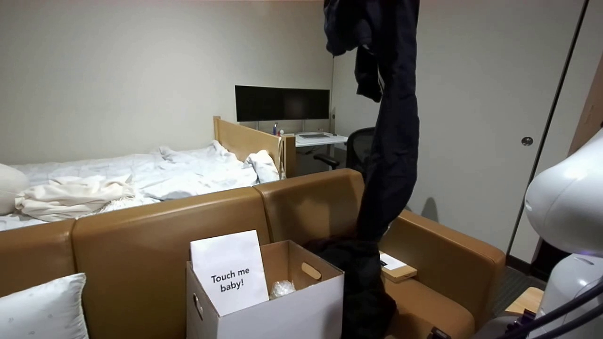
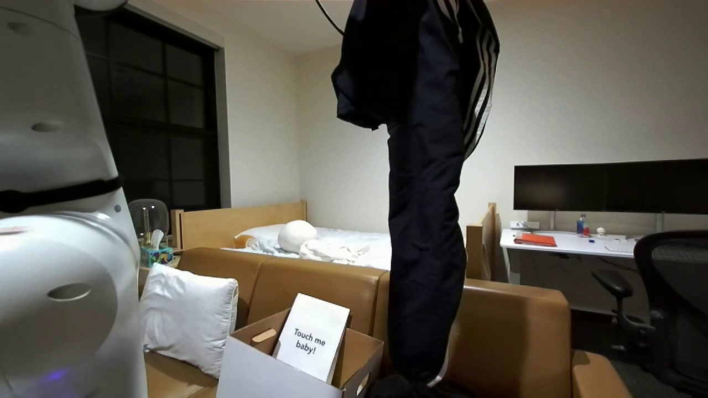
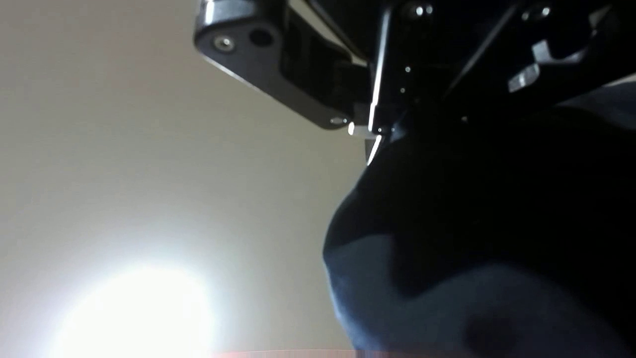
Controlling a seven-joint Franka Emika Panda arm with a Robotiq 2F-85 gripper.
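Dark navy track pants or a similar garment (image 2: 428, 219) with white side stripes hang down in a long strip, their top running out of the frame in both exterior views. Close up in the wrist view, the dark fabric (image 3: 381, 286) spreads right below my gripper, which is shut on it; the exact pinch is lost in shadow. Neither exterior view takes in the gripper. At the bottom the cloth meets a dark heap (image 1: 362, 288) on the sofa, to the right of the white box; whether they are one piece I cannot tell.
On the tan sofa (image 1: 169, 243) stands the open white box (image 1: 280, 313) holding a "Touch me baby!" sign (image 1: 234, 274) and a clear wrapped thing (image 1: 282, 289). A flat brown box (image 1: 398, 274) lies near the armrest, a white pillow (image 2: 189, 315) at the other end.
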